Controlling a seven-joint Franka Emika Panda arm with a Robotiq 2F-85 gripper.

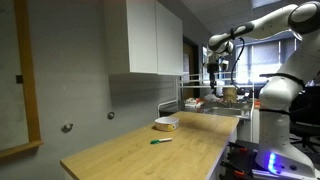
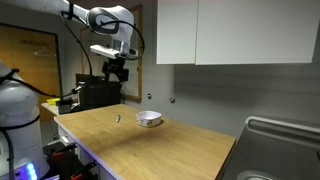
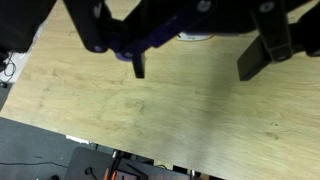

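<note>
My gripper is open, with bare wooden tabletop showing between its dark fingers. It hangs high above the table, as the second exterior view shows, touching nothing. A white bowl stands on the table, well below the gripper. Nearby lies a small, slim marker pen with a green cap. In the wrist view, a pale curved edge shows at the top, mostly hidden by the gripper's body.
White wall cabinets overhang the table's back side. A metal rack rises at the table's far end in the first exterior view. Much of the tabletop is clear. Cables and dark gear lie beyond the table edge.
</note>
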